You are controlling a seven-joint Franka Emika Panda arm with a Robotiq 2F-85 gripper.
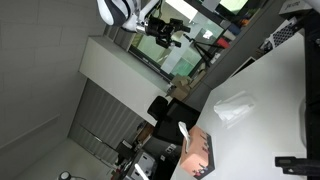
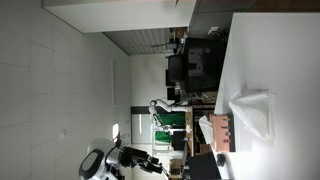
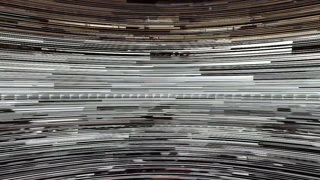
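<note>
An orange-pink tissue box point(image 1: 197, 153) stands on the white table, a white tissue point(image 1: 184, 131) sticking out of it. Beside it on the tabletop lies a crumpled white cloth or tissue point(image 1: 235, 108); exterior view 2 also has this white piece point(image 2: 253, 112) next to the box point(image 2: 220, 133). My gripper point(image 1: 178, 33) is high at the top of exterior view 1, well apart from both things. In exterior view 2 the gripper point(image 2: 148, 161) appears dark and small near the bottom. Whether its fingers are apart cannot be made out. Streaks fill the whole wrist view, hiding everything there.
Much of the white table point(image 1: 255, 140) is bare. A dark object point(image 1: 297, 164) lies at its near right edge. Dark office chairs point(image 2: 204, 65) and another robot arm point(image 2: 160, 107) stand in the background.
</note>
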